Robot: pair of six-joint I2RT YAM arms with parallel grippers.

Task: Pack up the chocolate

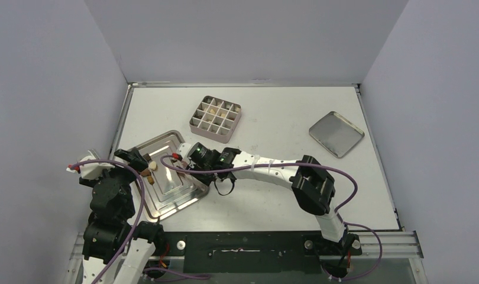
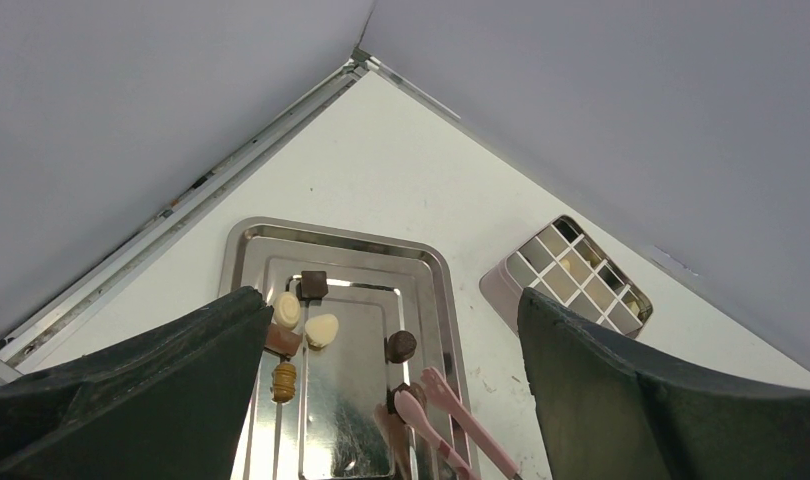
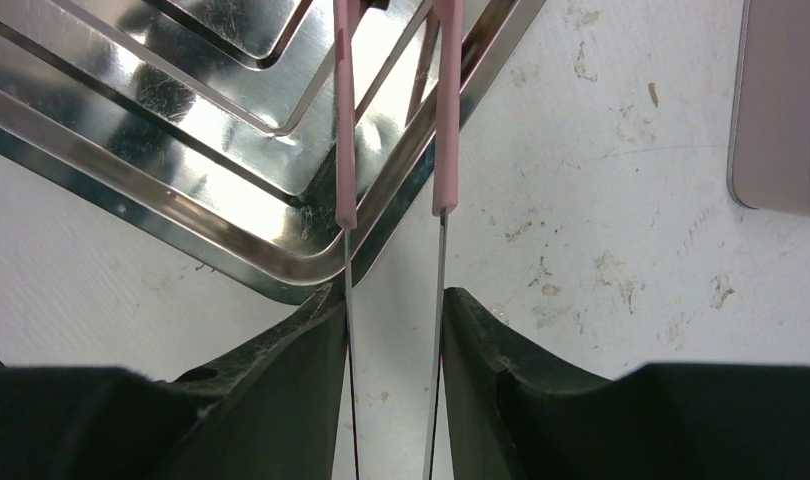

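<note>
Several chocolates lie on the steel tray (image 2: 346, 315): a dark square (image 2: 313, 284), cream pieces (image 2: 321, 330), an amber one (image 2: 283, 382) and a dark round one (image 2: 400, 346). My right gripper holds pink-tipped tongs; in the left wrist view their tips reach down around a dark chocolate (image 2: 415, 393) at the tray's right side, partly hidden. Whether they pinch it I cannot tell. My left gripper stands open above the tray's left part, nothing between its fingers.
The pink grid box (image 1: 216, 118), some cells filled, stands behind the tray. An empty metal tray (image 1: 336, 134) lies at the right. The table between them is clear.
</note>
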